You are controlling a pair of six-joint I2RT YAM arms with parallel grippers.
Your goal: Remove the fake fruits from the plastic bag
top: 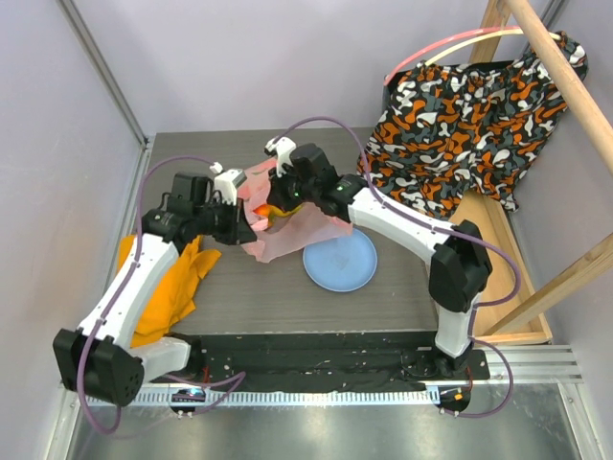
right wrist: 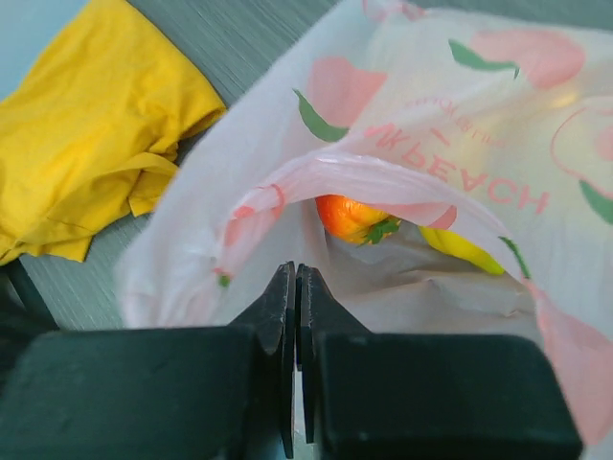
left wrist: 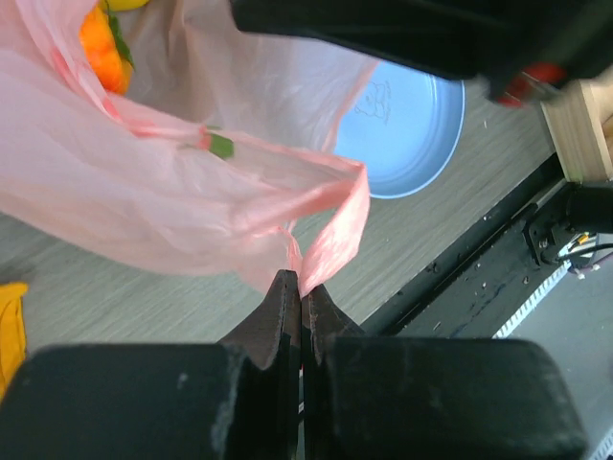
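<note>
A pink-white plastic bag point(top: 305, 230) lies with its mouth gaping towards me. My left gripper is shut on a twisted pink edge of it. Inside the bag, an orange-red fake fruit point(right wrist: 351, 218) with a green leafy top rests beside a yellow fake fruit point(right wrist: 460, 247). My right gripper is shut in front of the opening, with nothing between its fingers; the orange-red fruit is beyond the tips. In the top view the right arm's wrist hides part of the bag.
A blue plate point(top: 341, 261) lies just right of the bag. Yellow-orange cloth point(top: 177, 297) is spread at the left, under the left arm. A wooden rack point(top: 517, 278) with patterned fabric point(top: 469, 125) stands at the right. Bare table shows at the front.
</note>
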